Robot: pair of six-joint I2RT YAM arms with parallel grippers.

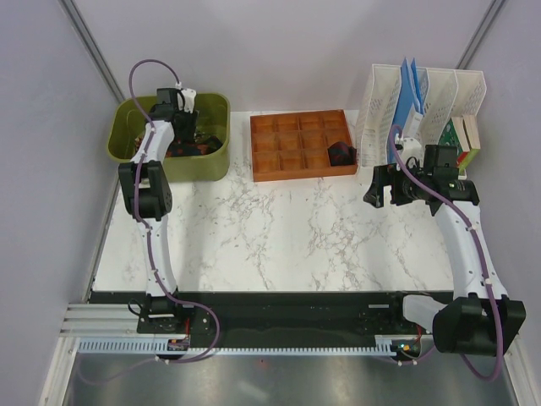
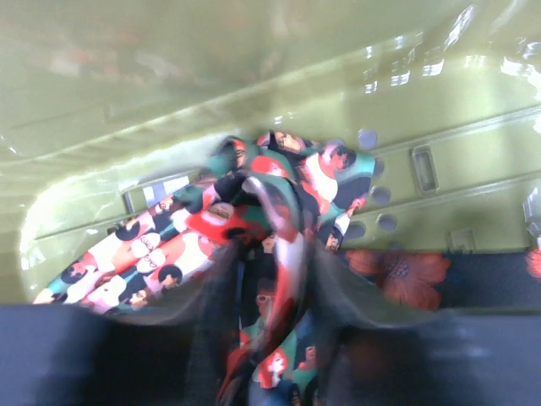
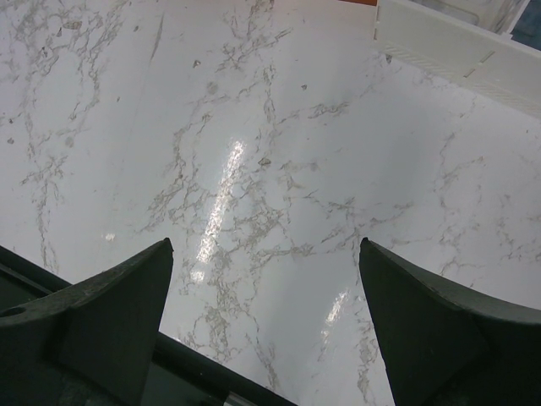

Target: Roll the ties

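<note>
A tie (image 2: 152, 258) patterned with cartoon faces in red, white, green and black lies bunched in the green bin (image 1: 210, 169). My left gripper is down in the bin over this tie, its blurred fingers close on either side of a fold; whether they grip it cannot be told. Beside it lies a dark tie (image 2: 401, 275) with red flowers. In the wooden compartment tray (image 1: 304, 175), a dark bundle (image 1: 341, 154) fills the front right compartment. My right gripper is open and empty above bare table.
A white file rack (image 1: 379, 106) with blue folders (image 1: 404, 101) and books (image 1: 463, 139) stands at the back right, behind my right arm. The marble table (image 1: 262, 237) is clear in the middle.
</note>
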